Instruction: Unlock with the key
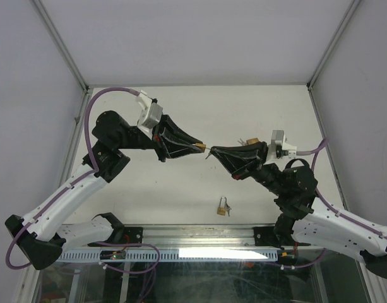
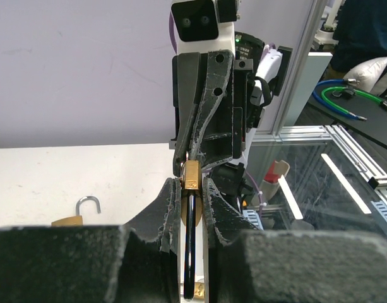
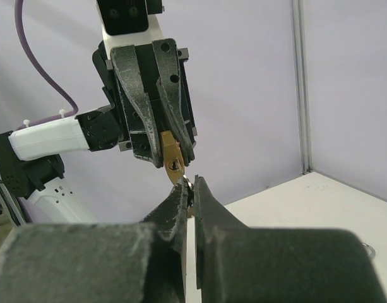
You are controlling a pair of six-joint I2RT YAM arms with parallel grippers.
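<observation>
A brass padlock is held in my left gripper (image 1: 198, 146), which is shut on it; in the right wrist view the padlock (image 3: 171, 151) shows its keyhole facing my right gripper. My right gripper (image 1: 214, 150) is shut at the padlock, with a small metal piece at its fingertips, probably the key, largely hidden; I cannot tell how far it sits in the keyhole.
Another padlock with keys (image 1: 221, 208) lies near the front edge, and another (image 1: 252, 142) at the back right, partly behind my right arm. The white board (image 1: 149, 183) is otherwise clear.
</observation>
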